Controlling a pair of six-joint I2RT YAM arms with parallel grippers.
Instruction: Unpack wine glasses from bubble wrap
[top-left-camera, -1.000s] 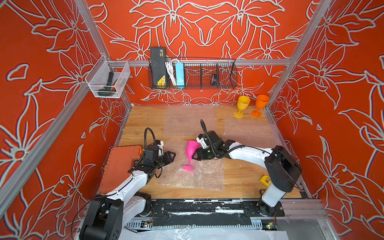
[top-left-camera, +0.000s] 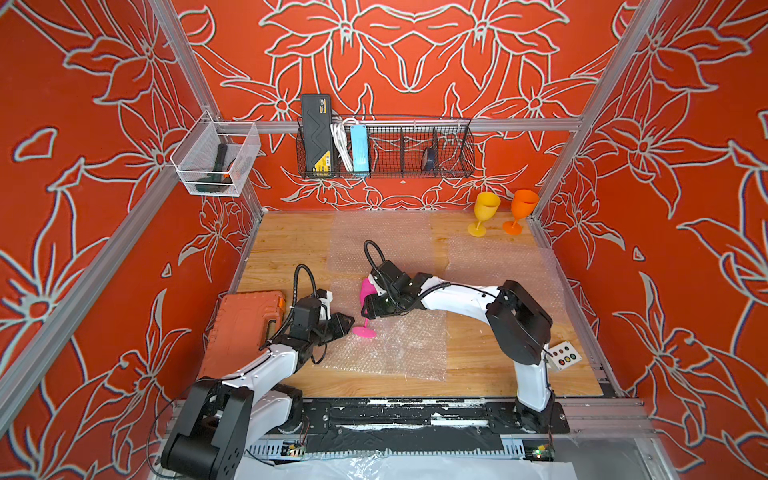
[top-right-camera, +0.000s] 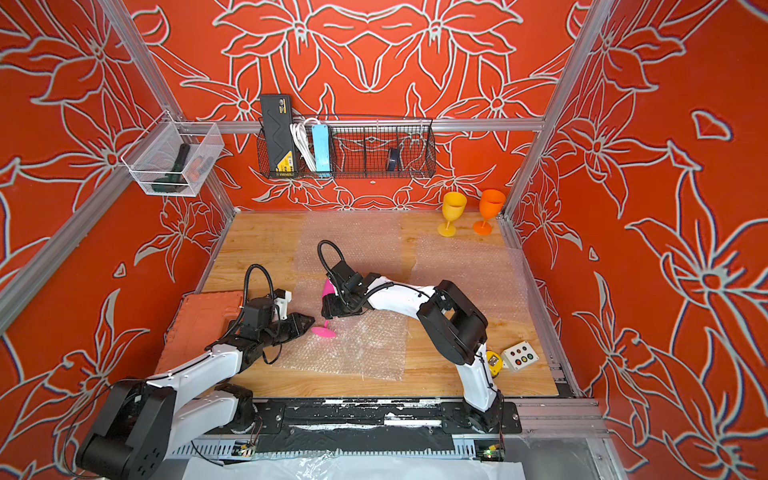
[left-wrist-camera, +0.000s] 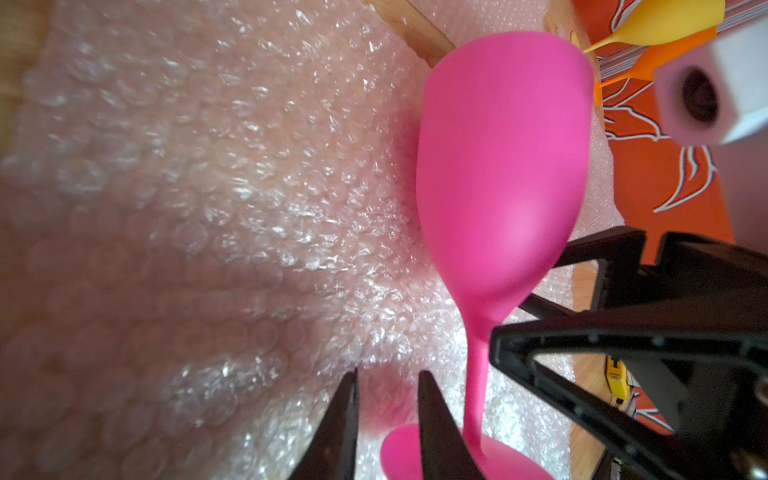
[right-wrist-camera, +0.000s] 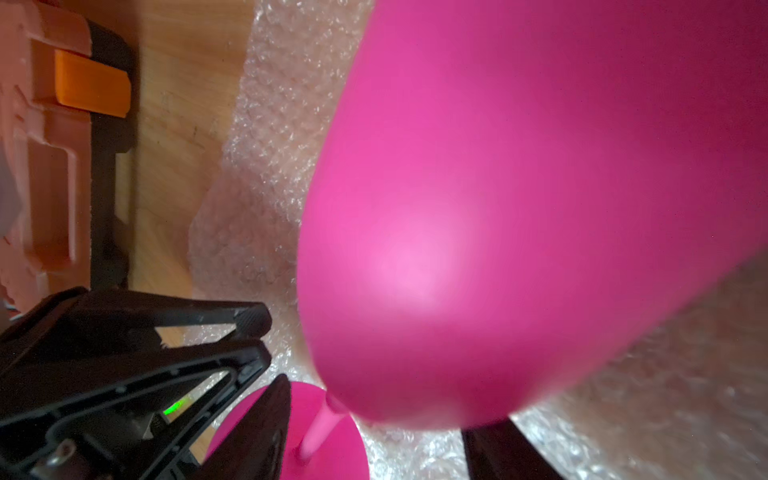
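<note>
A pink wine glass (left-wrist-camera: 500, 160) stands on a sheet of bubble wrap (top-left-camera: 408, 344) at the middle front; the top left view shows its bowl partly hidden behind my right gripper (top-left-camera: 369, 306). In the right wrist view the pink bowl (right-wrist-camera: 496, 192) fills much of the picture, just beyond that gripper's fingers; whether they touch it is unclear. My left gripper (top-left-camera: 344, 324) is just left of the stem, fingers apart, with the edge of the glass's foot seen between them. A yellow glass (top-left-camera: 485, 209) and an orange glass (top-left-camera: 522, 206) stand upright at the back right.
An orange case (top-left-camera: 236, 336) lies at the left. More bubble wrap (top-left-camera: 504, 264) covers the back and right of the table. A white button panel (top-right-camera: 521, 354) and yellow tape measure (top-right-camera: 494, 366) lie at the front right. A wire basket (top-left-camera: 400, 148) hangs on the back wall.
My right gripper and the pink glass have moved left toward my left gripper, which has shifted slightly right and down.
</note>
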